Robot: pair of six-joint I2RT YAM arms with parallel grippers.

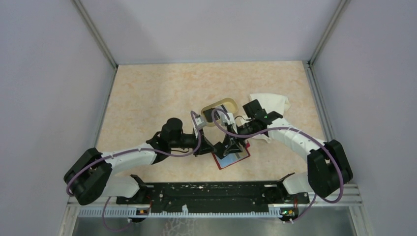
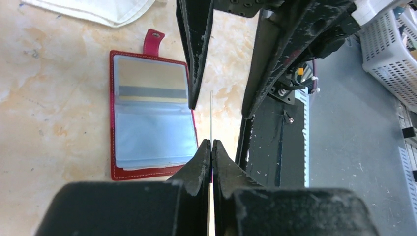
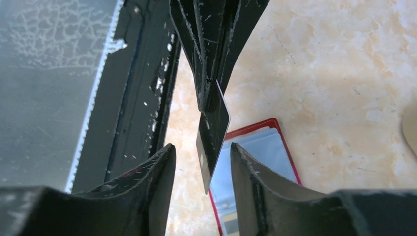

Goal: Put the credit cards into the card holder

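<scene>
In the left wrist view my left gripper is shut on a card, seen edge-on as a thin pale line (image 2: 211,113). The same dark card (image 3: 212,135) shows in the right wrist view, hanging from the left gripper's tips. My right gripper has its fingers apart on either side of the card's lower part, not visibly gripping it. Below lies the red card holder (image 2: 152,132) with translucent sleeves and a snap strap.
A cream tray (image 1: 231,105) with more cards stands behind the arms. A white cloth (image 1: 269,99) lies at the back right. The table's left and back areas are otherwise clear; the dark front edge is close.
</scene>
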